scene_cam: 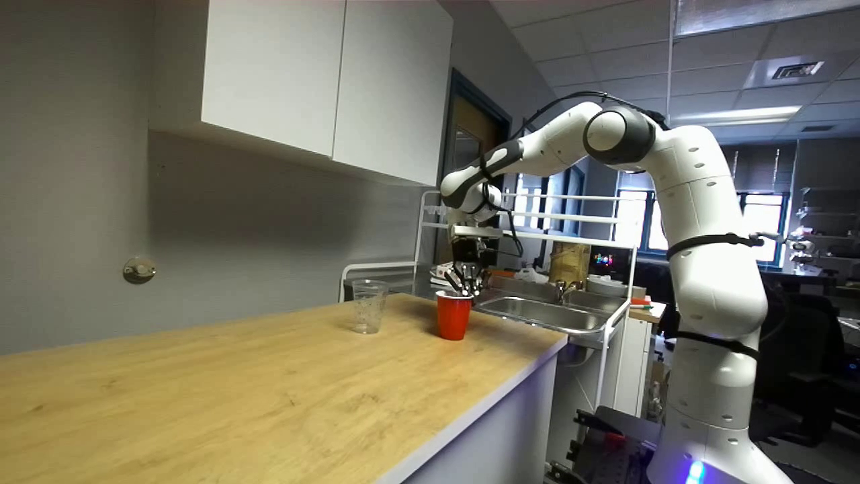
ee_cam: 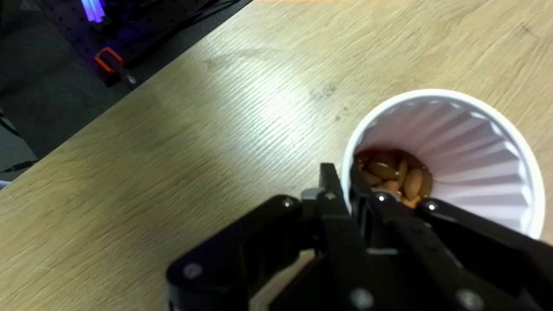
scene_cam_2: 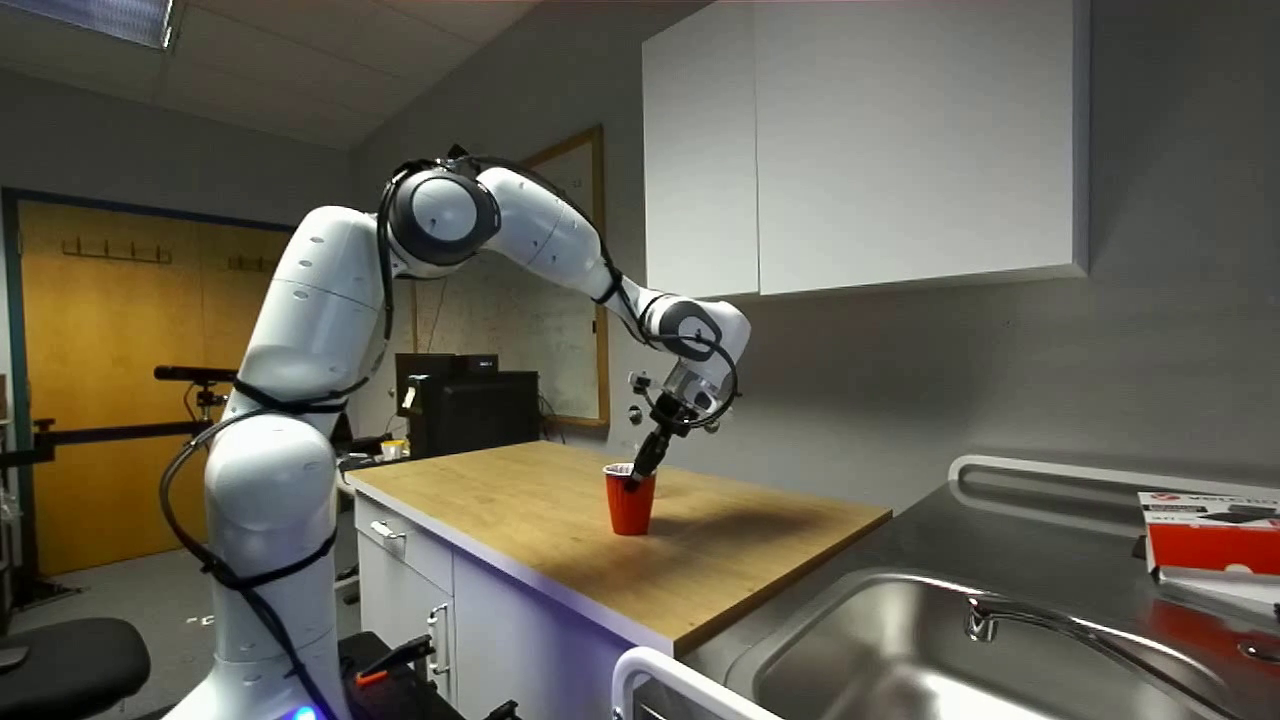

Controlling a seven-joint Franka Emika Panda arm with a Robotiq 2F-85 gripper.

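Observation:
A red cup [scene_cam: 453, 317] with a white rim stands on the wooden counter near its right end. Inside it, the wrist view shows several brown almonds [ee_cam: 413, 182] at the bottom. My gripper reaches down at the cup's edge, one finger inside the cup and the other outside, the rim between them. Only a narrow gap separates the fingers; whether both press on the wall cannot be made out. A clear plastic cup [scene_cam: 368, 306] stands to the left of the red one in the first exterior view.
A metal sink [scene_cam_2: 948, 648] lies past the counter's end, with a white rack [scene_cam: 621, 314] around it. Wall cabinets [scene_cam: 274, 72] hang above. The wooden counter [scene_cam: 242, 387] is clear across its broad left part.

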